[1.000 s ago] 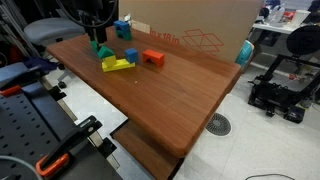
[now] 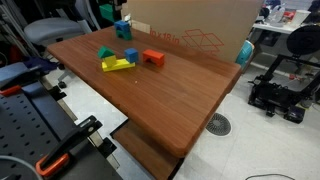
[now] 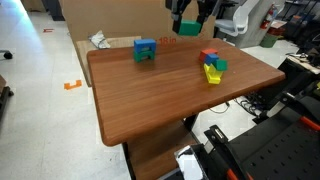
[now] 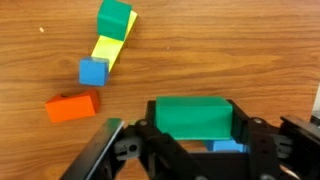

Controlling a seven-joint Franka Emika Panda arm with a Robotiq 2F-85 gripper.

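Note:
My gripper is shut on a green block [image 4: 190, 120], whose flat face fills the gap between the dark fingers. The block [image 3: 189, 29] hangs in the air above the far part of the table in exterior view 2. At the top left of exterior view 1 the held block [image 2: 107, 13] shows above table height, to the left of a blue block pile [image 2: 123, 30]. Part of something blue [image 4: 228, 146] peeks out below the held block in the wrist view.
On the wooden table [image 2: 175, 95] lie a yellow piece [image 2: 120, 65], another green block [image 4: 114, 18], a blue cube [image 4: 94, 71] and a red-orange block [image 4: 72, 106], close together. An upright cardboard panel [image 2: 190, 25] lines one edge. Much of the tabletop is bare.
The green block has risen with my gripper from low beside the yellow piece to well above the table, shifting slightly right in exterior view 1. The other blocks look unmoved.

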